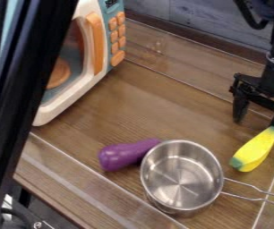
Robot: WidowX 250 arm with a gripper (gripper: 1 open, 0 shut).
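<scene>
My black gripper [261, 106] is at the right side of the camera view, low over the table and just behind a yellow banana [255, 151]. The banana lies on the wooden table, its upper end close to or under the fingers; I cannot tell whether anything is between them. A purple eggplant [124, 154] lies left of a silver pot [179, 170], whose handle reaches right, below the banana.
A toy microwave [98, 54] with orange buttons stands at the upper left. The middle of the wooden table [151, 98] is clear. A dark vertical edge runs along the left of the view.
</scene>
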